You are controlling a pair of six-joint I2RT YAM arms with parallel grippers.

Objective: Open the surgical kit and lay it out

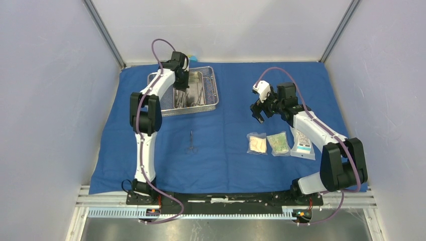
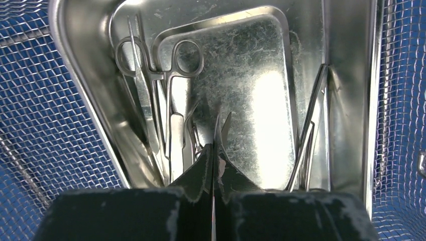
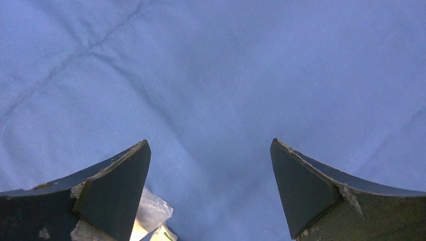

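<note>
The metal mesh basket (image 1: pixel 216 90) stands at the back left of the blue cloth, with a steel tray (image 2: pixel 371 100) inside it. Over that tray is my left gripper, shut on a slim pointed metal instrument (image 2: pixel 225 128), seemingly scissors, whose tips stick out past the fingers. Its other end is hidden. Left in the tray lie ringed scissors (image 2: pixel 159 75), a tweezer-like tool (image 2: pixel 144 98) and flat handles (image 2: pixel 177 143); a long hinged instrument (image 2: pixel 307 133) rests at the right. My right gripper hangs open and empty above bare cloth.
Scissors (image 1: pixel 191 145) lie alone on the cloth in front of the basket. Two small packets, one cream (image 1: pixel 257 144) and one green (image 1: pixel 279 143), and a white package (image 1: pixel 303 144) lie at the right. The middle of the cloth is free.
</note>
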